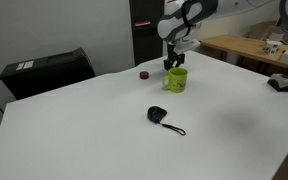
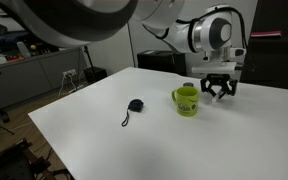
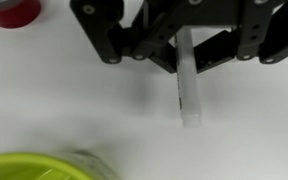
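In the wrist view a slim whitish stick, perhaps a marker (image 3: pixel 188 85), juts out from between the fingers of my gripper, which is shut on it. Beyond the marker's tip lies bare white table. A yellow-green mug (image 1: pixel 177 80) stands upright, close to my gripper (image 1: pixel 171 64) in the first exterior view. From the other side, the gripper (image 2: pixel 220 92) shows low over the table, to the right of the mug (image 2: pixel 186 101) and apart from it. Only part of the mug's rim (image 3: pixel 34 165) is visible at the wrist view's lower left.
A red and dark roll, maybe tape (image 3: pixel 12 10), lies beyond the mug. A black object with a thin handle (image 1: pixel 156 114) rests nearer the table's middle. Much of the white table (image 1: pixel 74 130) is clear. A wooden table with small items on it stands at the right.
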